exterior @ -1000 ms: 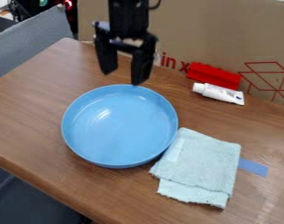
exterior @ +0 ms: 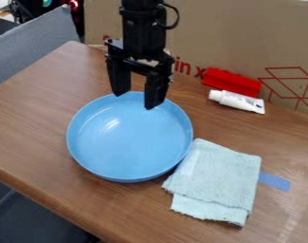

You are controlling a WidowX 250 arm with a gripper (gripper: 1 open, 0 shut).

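Observation:
My black gripper (exterior: 137,88) hangs above the back part of a blue round plate (exterior: 124,142), its two fingers spread open with nothing between them. The plate lies empty on the wooden table. A folded pale blue cloth (exterior: 216,185) lies to the right of the plate, near it.
A red object (exterior: 231,82) and a white tube (exterior: 236,102) lie at the back right, before a cardboard backdrop (exterior: 273,62). The table's left part (exterior: 43,104) is bare. A grey chair (exterior: 29,52) stands beyond the left edge. A strip of blue tape (exterior: 275,181) is at the right.
My gripper has come down and slightly forward toward the plate over the last second. The objects on the table have not moved.

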